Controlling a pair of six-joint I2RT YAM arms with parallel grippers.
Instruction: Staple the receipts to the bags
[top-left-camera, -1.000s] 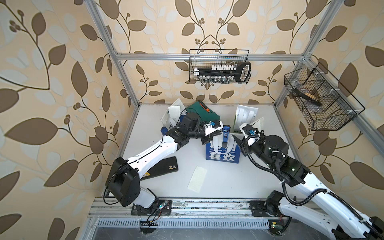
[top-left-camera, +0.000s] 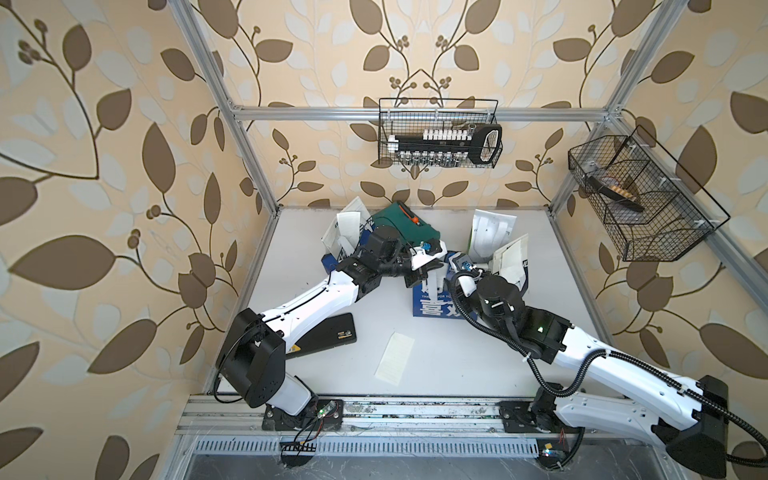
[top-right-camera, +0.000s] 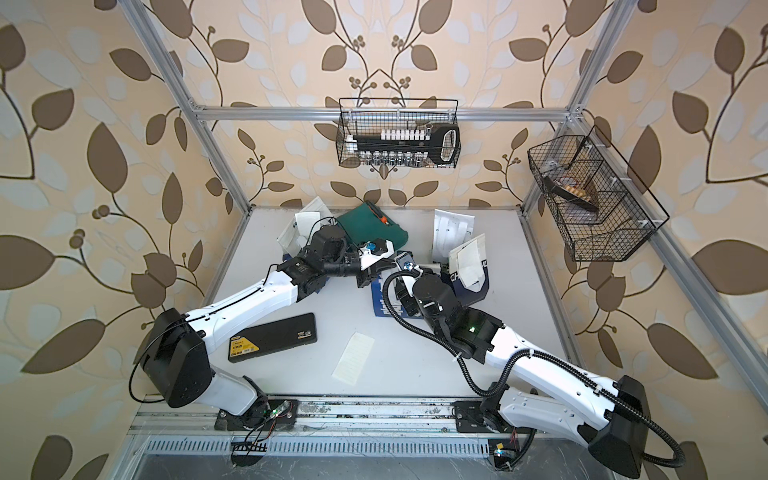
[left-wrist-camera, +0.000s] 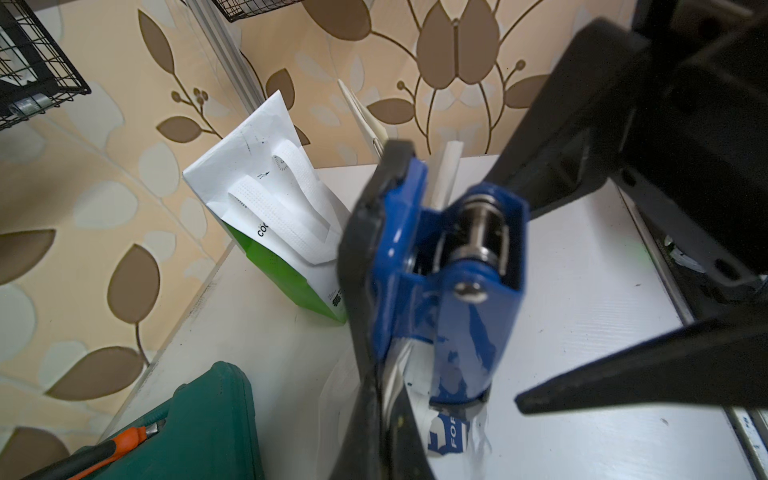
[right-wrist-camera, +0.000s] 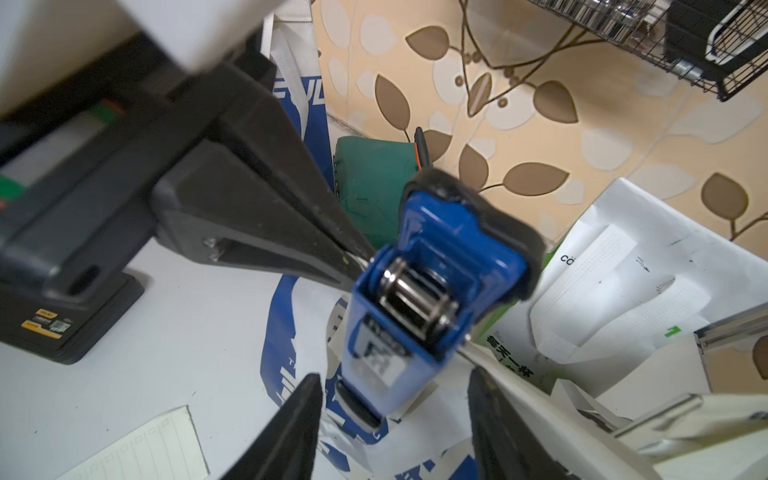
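Observation:
A blue stapler (left-wrist-camera: 472, 320) stands in front of my left gripper (top-left-camera: 424, 268), at the top of a blue-and-white bag (top-left-camera: 436, 308); its lower end is against thin material at the shut fingers. My right gripper is part open, its fingertips on either side of the stapler's lower end in the right wrist view, contact unclear. Bags with white receipts or flaps stand at the back, one green-and-white (left-wrist-camera: 272, 200), another at back left (top-left-camera: 348, 228). A loose pale slip (top-left-camera: 394, 358) lies near the front.
A green case (top-right-camera: 372, 224) with an orange-handled tool lies at the back, a black case (top-right-camera: 272, 336) at the front left. Wire baskets (top-left-camera: 648, 204) hang on the walls. The table's front middle and front right are mostly clear.
My right arm has moved left from beside the blue bag to the stapler, which it now largely hides in the top left view. The left arm is nearly still.

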